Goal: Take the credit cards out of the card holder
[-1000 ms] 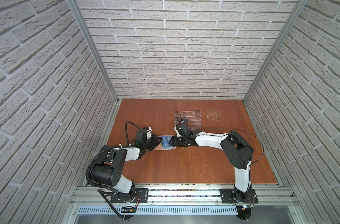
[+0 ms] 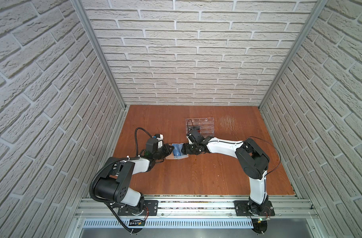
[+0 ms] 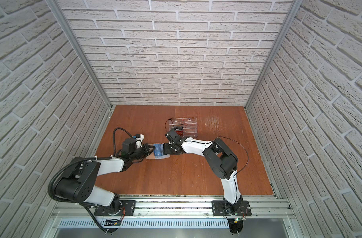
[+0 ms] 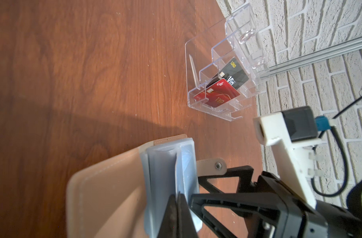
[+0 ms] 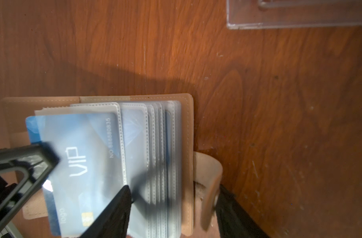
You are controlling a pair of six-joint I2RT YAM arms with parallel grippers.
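A tan card holder (image 5: 188, 166) lies open on the table with several clear sleeves. In the right wrist view, a blue VIP card (image 5: 89, 158) sits in the top sleeve, its left edge sticking out. At that edge my left gripper is shut on the card, which shows edge-on between its fingertips in the left wrist view. My right gripper stands open over the holder's right edge, its fingers apart. One finger (image 5: 115, 214) is over the sleeves, the other beyond the raised strap (image 5: 206, 170).
Behind the holder stands a clear acrylic rack (image 4: 220, 47). A red card (image 4: 220, 92) and a black card (image 4: 235, 73) rest in its slots. My two grippers are close together over the holder; the front of the table (image 2: 212, 178) is clear.
Both arms have shifted only slightly. My left gripper stays at the holder's left part, and the right one stays at its right edge.
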